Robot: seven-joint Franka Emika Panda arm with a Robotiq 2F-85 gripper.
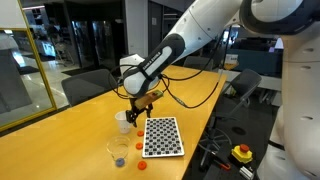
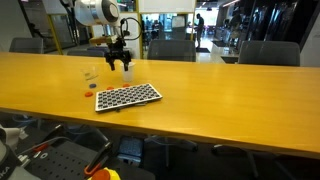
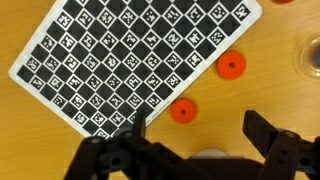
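My gripper point(image 1: 145, 109) hangs open above the table, beside the white cup and near the board's far end. In the wrist view its two dark fingers stand wide apart, with nothing held between them. A red disc point(image 3: 183, 111) lies on the table below the gap, close to the board's edge. Another red disc point(image 3: 231, 65) sits further along that edge, and a third point(image 1: 142, 166) is nearer the front. The black-and-white patterned board point(image 3: 130, 55) lies flat. The white cup point(image 1: 123, 121) stands upright; a clear glass point(image 1: 118, 151) is nearer the camera.
Bare wooden table point(image 2: 220, 90) stretches widely beyond the board. Black chairs point(image 2: 170, 50) stand behind the table. A red-and-yellow button point(image 1: 242, 153) is at the right, away from the discs.
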